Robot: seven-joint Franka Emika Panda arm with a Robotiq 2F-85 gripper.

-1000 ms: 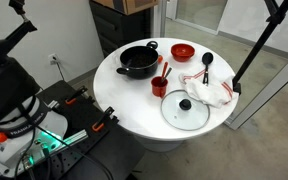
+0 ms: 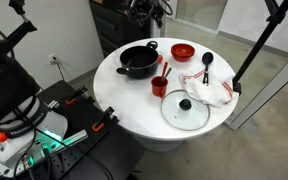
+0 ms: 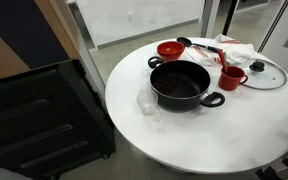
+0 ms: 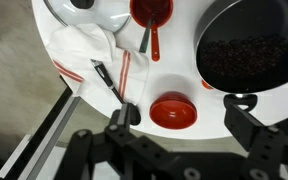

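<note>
My gripper (image 2: 148,12) hangs at the top of exterior view 1, over the far side of the round white table. In the wrist view its dark fingers stand wide apart, the gripper open and empty. Between them and lower down lies the red bowl (image 4: 173,111). A black two-handled pot (image 3: 180,83) stands on the table; dark beans (image 4: 246,51) cover part of its bottom. Beside the pot is a red mug (image 2: 159,87) with red-handled utensils in it. A glass lid (image 2: 186,110) rests flat near the table's edge.
A white cloth with red stripes (image 2: 208,88) carries a black ladle (image 2: 207,60). Something clear (image 3: 147,100), perhaps a plastic cup, lies left of the pot in exterior view 2. The near part of the tabletop (image 3: 209,140) is bare.
My gripper has come into exterior view 1 from above, at the top centre. The objects on the table have not moved.
</note>
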